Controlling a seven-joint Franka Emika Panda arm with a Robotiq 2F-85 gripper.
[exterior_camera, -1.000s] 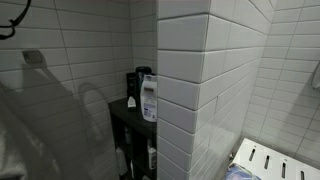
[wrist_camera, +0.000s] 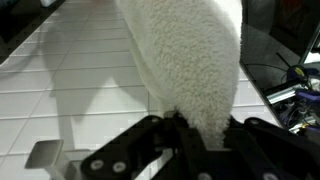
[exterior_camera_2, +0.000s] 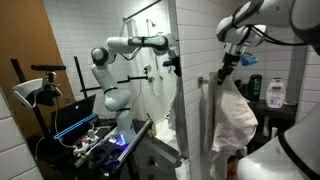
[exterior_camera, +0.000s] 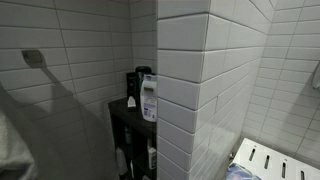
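Observation:
A white towel (wrist_camera: 190,60) fills the upper middle of the wrist view and narrows down to my gripper, which is shut on it. The cloth hides the fingertips. In the second exterior view the towel (exterior_camera_2: 233,118) hangs in long folds against the tiled wall, below my gripper (exterior_camera_2: 225,78). A pale edge of the same towel (exterior_camera: 12,150) shows at the lower left of the first exterior view, where the gripper is out of sight. A small metal wall fitting (exterior_camera: 33,58) is mounted on the tiles nearby, with no cloth on it in that view.
A dark shelf (exterior_camera: 121,112) in the corner carries a white bottle (exterior_camera: 149,98) and dark containers. A tiled wall corner (exterior_camera: 190,90) juts out beside it. In the second exterior view, another view of an arm (exterior_camera_2: 125,45) and equipment appears at left, possibly a reflection.
A dark, cable-like part at the upper left of the first exterior view has left the frame. The towel's edge and the shadow on the wall have shifted slightly.

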